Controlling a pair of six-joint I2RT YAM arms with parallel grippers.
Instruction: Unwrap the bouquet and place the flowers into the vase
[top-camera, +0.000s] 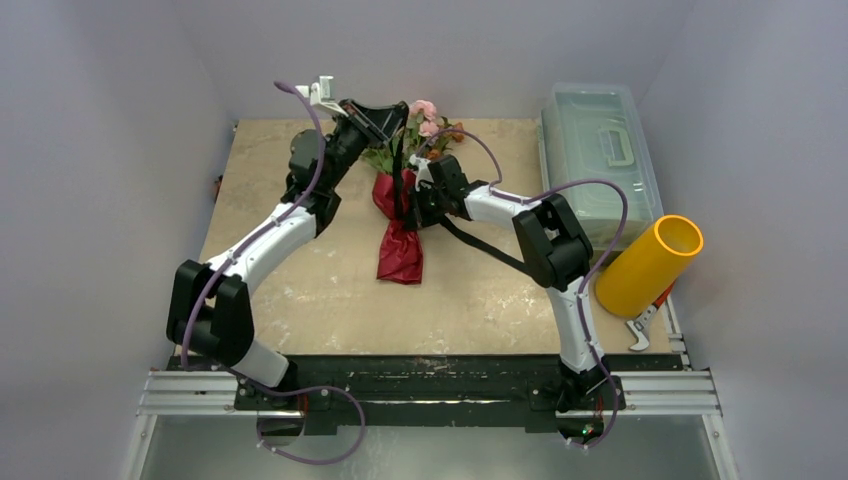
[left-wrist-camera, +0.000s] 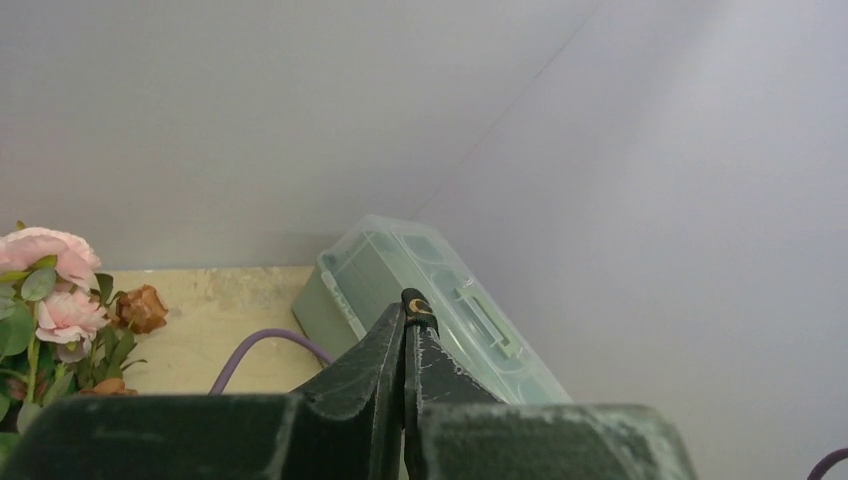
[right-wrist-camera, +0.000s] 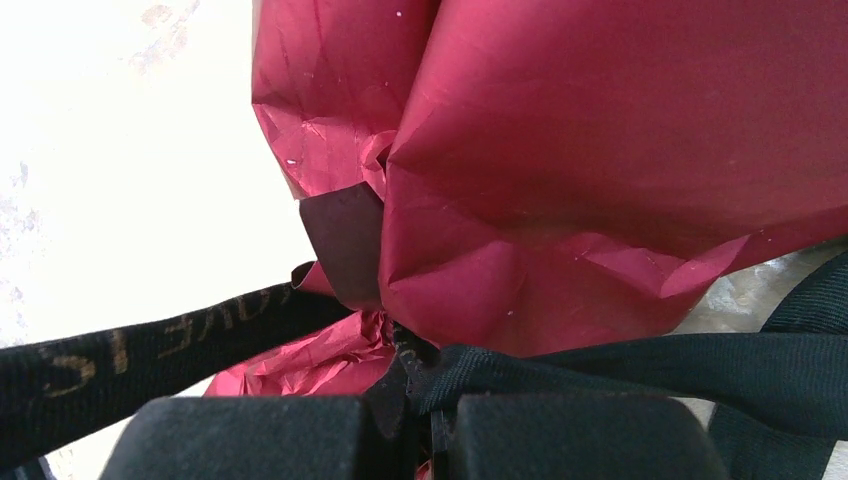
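The bouquet of pink and pale flowers (top-camera: 428, 128) lies on the table in dark red wrapping paper (top-camera: 401, 258), tied at its waist with a black ribbon (top-camera: 398, 170). Above and left of the blooms, my left gripper (top-camera: 404, 108) is shut on the ribbon, whose end (left-wrist-camera: 420, 309) pokes out between the fingertips; the ribbon runs taut down to the waist. Low at the tied waist, my right gripper is shut on the ribbon by the knot, its fingertips partly covered by a ribbon fold. The yellow vase (top-camera: 640, 272) stands at the right, apart from both arms.
A clear lidded box (top-camera: 600, 150) occupies the back right. An adjustable wrench (top-camera: 641, 328) lies beside the vase. A loose ribbon tail (top-camera: 484, 247) passes under the right arm. The table (top-camera: 330, 315) is bare at the front and left.
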